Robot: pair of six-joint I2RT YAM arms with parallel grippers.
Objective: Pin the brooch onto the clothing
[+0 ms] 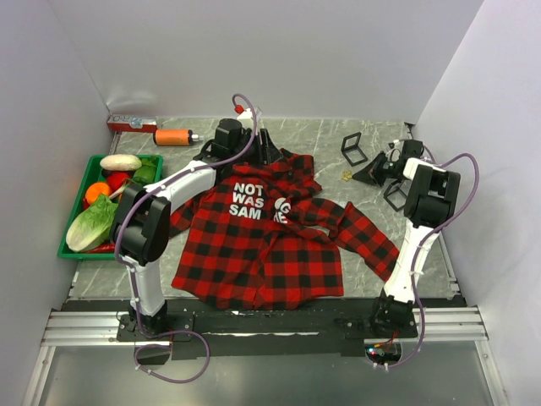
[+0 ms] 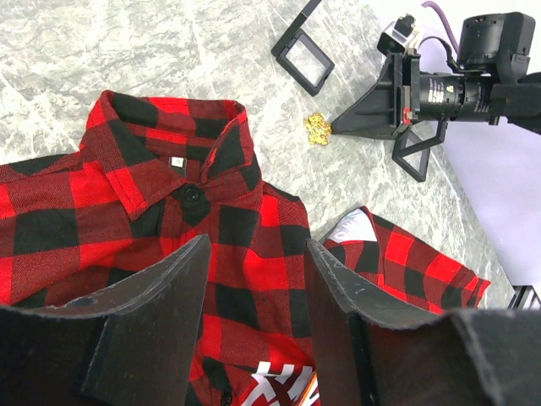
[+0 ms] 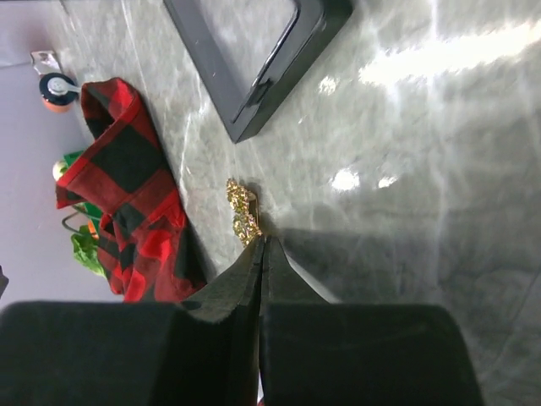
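The gold brooch [image 1: 347, 175] lies on the marble table to the right of the plaid shirt's collar. In the right wrist view the brooch [image 3: 242, 208] sits just beyond the tips of my right gripper, which is shut with nothing between its fingers; whether the tips touch it I cannot tell. The red and black plaid shirt [image 1: 221, 245] is spread in the middle of the table with white lettering on its chest. Over the shirt's upper part, my left gripper stands open and empty, with the collar [image 2: 127, 182] ahead of it.
A black open frame-like case [image 1: 352, 149] stands just behind the brooch. Another black frame [image 1: 395, 194] lies under the right arm. A green basket of produce [image 1: 64, 247] is at the left, near an orange bottle [image 1: 173, 137] and a red box [image 1: 131, 123]. Bare table surrounds the brooch.
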